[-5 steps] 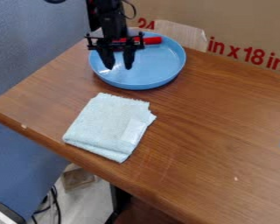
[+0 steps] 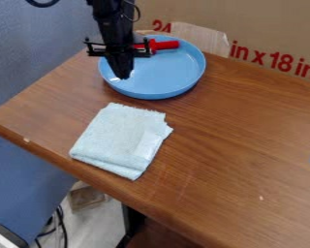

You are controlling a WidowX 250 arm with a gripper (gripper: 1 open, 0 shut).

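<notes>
The black gripper (image 2: 119,66) hangs over the left half of a blue plate (image 2: 170,81), its fingers pointing down near the plate's surface. A red object (image 2: 166,45) lies at the back of the plate, partly hidden behind the gripper. Whether anything is between the fingers is too small to tell. A folded pale cloth (image 2: 120,139) lies on the wooden table in front of the plate.
The wooden table (image 2: 235,145) is clear to the right, apart from a small blue patch at its edge. A cardboard sheet (image 2: 262,29) stands behind. The table's edge runs along the lower left, with cables below.
The gripper has shifted a little left and down over the plate, and its fingers appear closer together than before. The plate and cloth have not moved.
</notes>
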